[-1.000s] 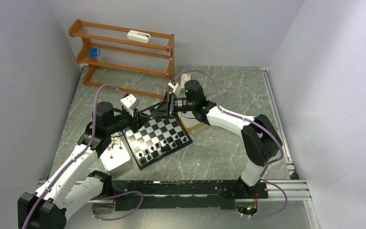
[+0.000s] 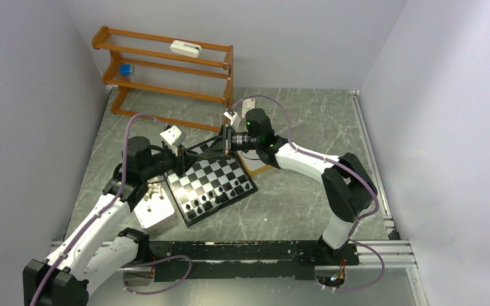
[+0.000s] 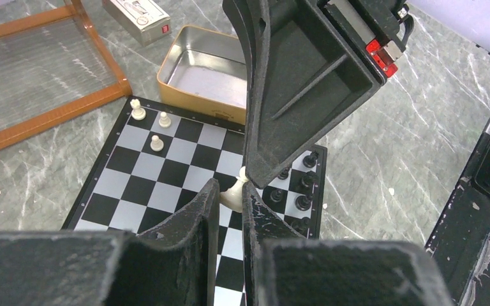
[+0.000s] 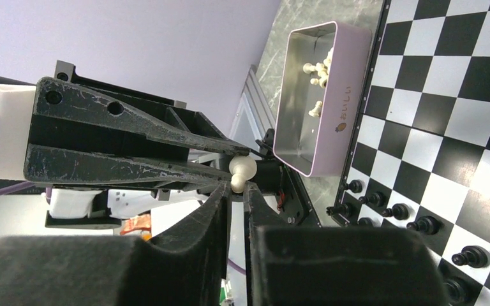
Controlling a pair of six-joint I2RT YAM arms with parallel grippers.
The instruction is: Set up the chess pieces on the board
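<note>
My two grippers meet above the chessboard [image 2: 207, 185]. My left gripper is shut on a white chess piece [image 3: 235, 199]. My right gripper has its fingertips at the same piece, seen in the right wrist view; whether they grip it is unclear. White pieces [image 3: 138, 111] stand at one corner of the board; several black pieces [image 4: 426, 224] stand along the opposite side. A pink tin [image 4: 344, 95] beside the board holds several white pieces.
A tan tin [image 3: 204, 102] lies beside the board, with a small box [image 3: 137, 19] beyond. A wooden rack [image 2: 163, 89] stands at the back. The right of the table is clear.
My right arm has shifted very slightly in the top view; otherwise little differs.
</note>
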